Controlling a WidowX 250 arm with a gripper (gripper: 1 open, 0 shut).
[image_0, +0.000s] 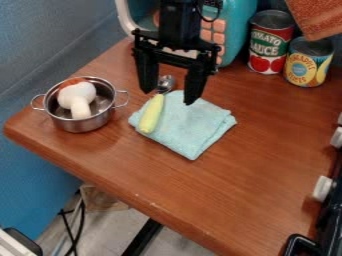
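The black gripper (170, 82) hangs open over the back middle of the table, its two fingers spread above a folded light-blue cloth (199, 133). A spoon or utensil with a pale yellow handle (152, 114) lies on the cloth's left part, its metal end just below and behind the gripper. Nothing shows held between the fingers. To the left, a steel pot (83, 119) holds a white object (78, 95) with a reddish-orange area behind it.
Tomato sauce can (269, 45) and a smaller can (307, 65) stand at back right, an orange towel (315, 14) above. A teal appliance (233, 30) is behind the gripper. Black equipment (323, 220) lines the right edge. The front and right-middle tabletop (227, 190) is clear.
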